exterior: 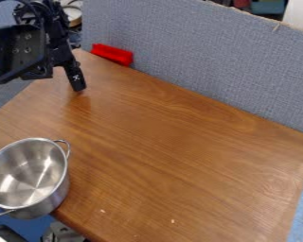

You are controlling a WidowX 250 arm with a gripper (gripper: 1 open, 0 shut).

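Note:
The black robot gripper [73,77] hangs at the upper left of the camera view, low over the wooden table [180,151]. Its fingers look apart, with nothing seen between them. Behind it and to its right, a red block [113,54] lies against the grey padded wall [204,66]. A steel pot [27,178] with handles stands at the lower left of the table, well apart from the gripper.
The centre and right of the table are clear. A light blue strip [302,211] runs at the lower right edge. The padded wall bounds the back of the table.

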